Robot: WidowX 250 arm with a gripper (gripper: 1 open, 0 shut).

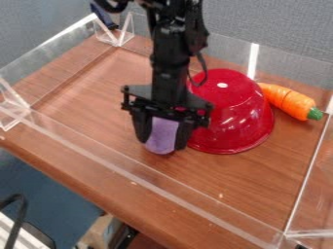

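Note:
The black arm comes down from the top of the view, its gripper (166, 117) low over a purple, rounded object (162, 139). The object is partly hidden behind the gripper, which sits around it; whether the fingers are shut on it cannot be told. Right beside them, on the right, a red upturned bowl (236, 114) rests on the wooden surface.
An orange carrot (286, 98) lies at the back right, beyond the bowl. Clear plastic walls edge the wooden board (78, 146). The board is bare to the left and in front.

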